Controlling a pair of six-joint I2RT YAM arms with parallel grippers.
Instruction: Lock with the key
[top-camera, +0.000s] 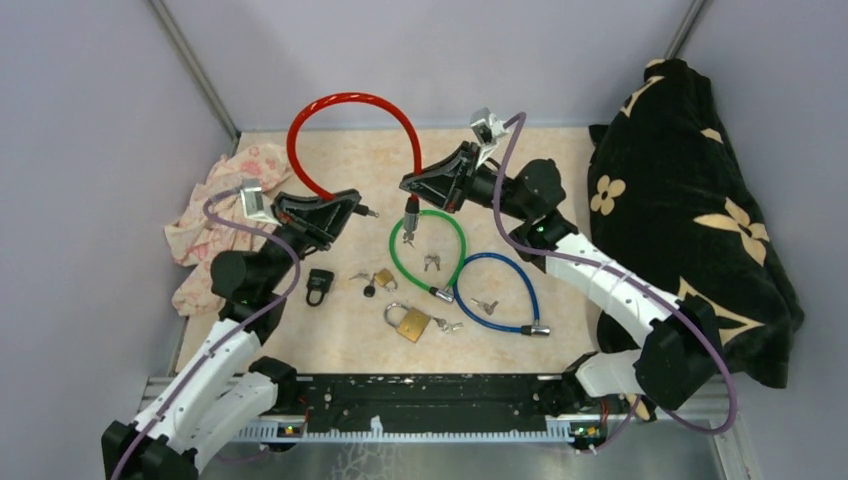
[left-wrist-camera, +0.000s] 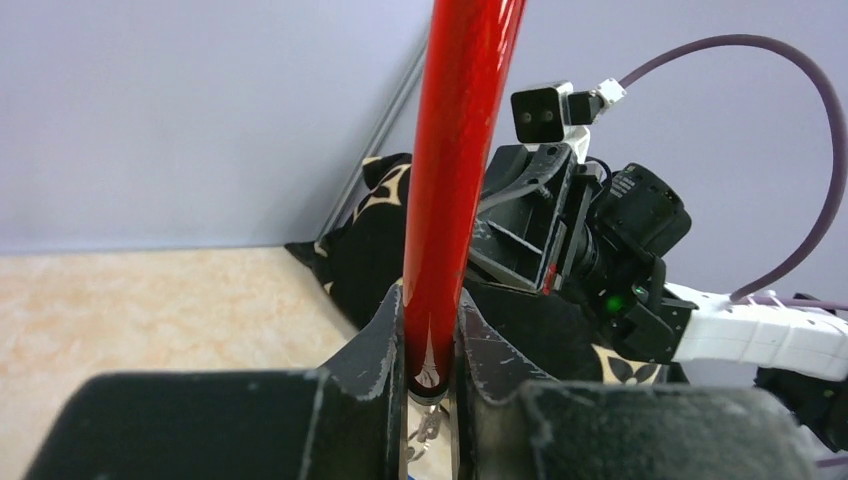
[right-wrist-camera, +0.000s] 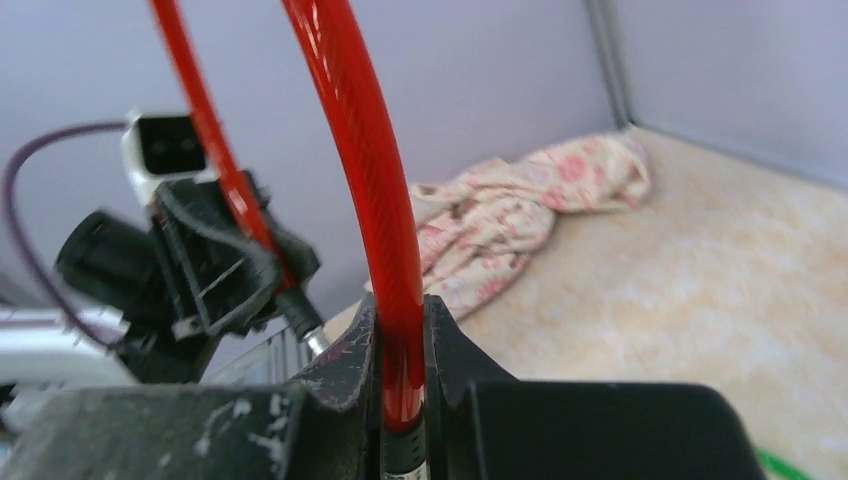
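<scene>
Raised off the table, the red cable lock (top-camera: 351, 97) arches between both arms. Near its plug end, my left gripper (top-camera: 352, 199) is part open around the cable; the metal pin (top-camera: 370, 212) sticks out beyond. In the left wrist view the red cable (left-wrist-camera: 460, 150) stands between the fingers. My right gripper (top-camera: 408, 183) is shut on the cable's other end, just above the lock body (top-camera: 411, 215), which hangs down with a key (top-camera: 408, 238) at its bottom. The right wrist view shows the red cable (right-wrist-camera: 375, 210) squeezed between its fingers. Pin and lock body are apart.
Below lie a green cable lock (top-camera: 462, 232), a blue cable lock (top-camera: 528, 285), a large brass padlock (top-camera: 412, 324), a small brass padlock (top-camera: 385, 279), a black padlock (top-camera: 319, 284) and loose keys (top-camera: 432, 262). A pink cloth (top-camera: 197, 222) and a black blanket (top-camera: 690, 200) flank the table.
</scene>
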